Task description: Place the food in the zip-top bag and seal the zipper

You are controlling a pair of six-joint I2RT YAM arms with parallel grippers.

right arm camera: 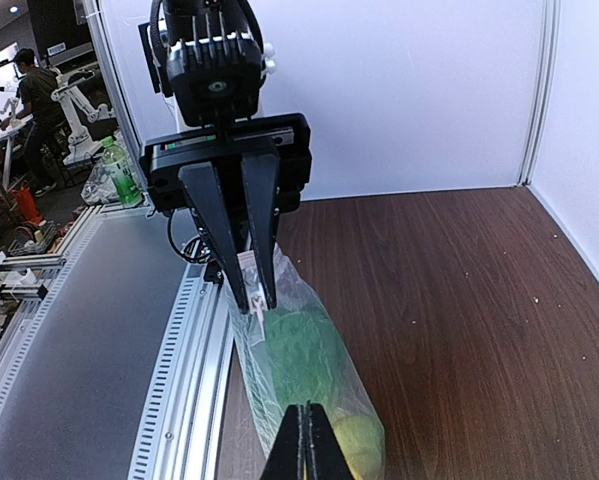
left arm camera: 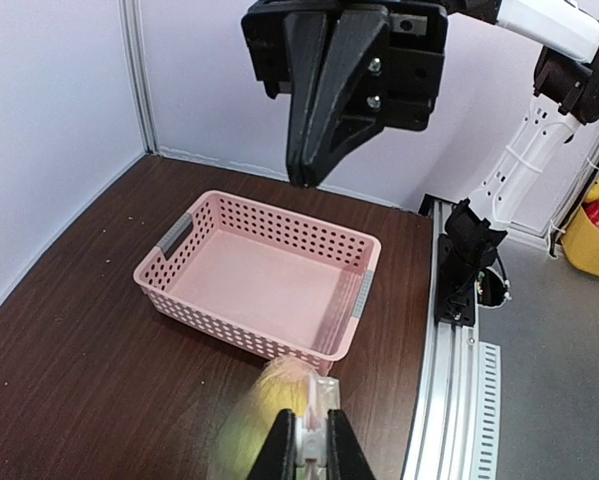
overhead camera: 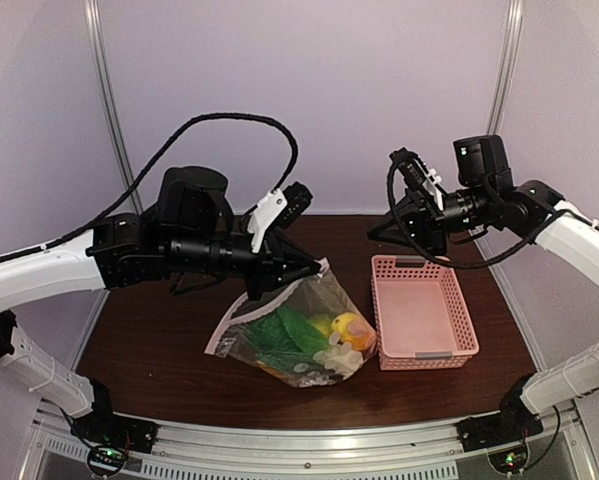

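Observation:
The clear zip top bag [overhead camera: 314, 365] hangs or rests near the table's front middle, with green and yellow food [overhead camera: 349, 328] inside. Its pale zipper strip [overhead camera: 241, 318] slants from lower left up to my left gripper [overhead camera: 315, 268]. This gripper is shut on the bag's top edge; in the left wrist view a whitish piece of the zipper [left arm camera: 313, 425] sticks out between its fingers. My right gripper [overhead camera: 373, 236] is apart from the bag, to the right and above the basket's far end. In the right wrist view its fingers [right arm camera: 319, 450] are together with nothing between them.
An empty pink basket [overhead camera: 469, 325] stands just right of the bag, almost touching it. Bare dark table [overhead camera: 169, 350] lies to the left and behind. A metal rail [overhead camera: 309, 440] runs along the front edge.

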